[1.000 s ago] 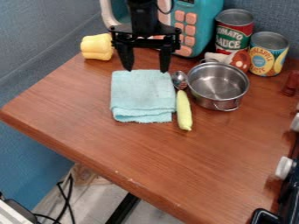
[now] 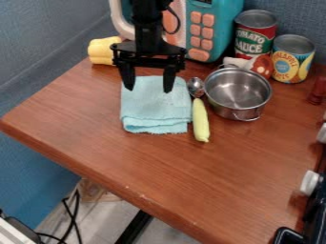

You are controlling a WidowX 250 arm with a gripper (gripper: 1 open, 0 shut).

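My black gripper (image 2: 149,81) is open, its two fingers hanging over the top part of a folded light blue cloth (image 2: 155,112) on the wooden table. Right of the cloth lie a pale yellow corn-like piece (image 2: 200,122) and a metal spoon (image 2: 196,87). A steel pot (image 2: 237,95) stands further right. A yellow object (image 2: 103,50) lies behind the gripper at the left.
At the back are a teal toy appliance (image 2: 220,24), a tomato sauce can (image 2: 254,33), a second can (image 2: 292,59) and a red bottle (image 2: 318,91). A black appliance (image 2: 306,233) sits at the right edge. The front-left tabletop (image 2: 128,162) is clear.
The gripper has moved down toward the cloth over the last second, its fingers now overlapping the cloth's upper part in the view. The other objects have not moved.
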